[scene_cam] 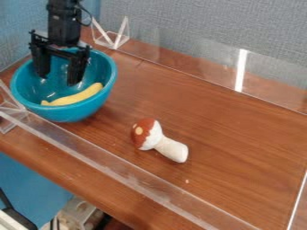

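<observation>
My black gripper (57,58) hangs over the back middle of a blue bowl (84,106) at the upper left of the camera view, its two fingers parted and reaching down inside the rim. A yellow banana-like item (72,97) lies on the bowl floor, below and apart from the fingers. A toy mushroom (161,144) with a red spotted cap and white stem lies on its side on the wooden table, right of and in front of the bowl.
Clear plastic barriers and corner pieces line the table (228,153) edges. A grey textured wall (204,31) stands behind. The right and middle of the table are free apart from the mushroom.
</observation>
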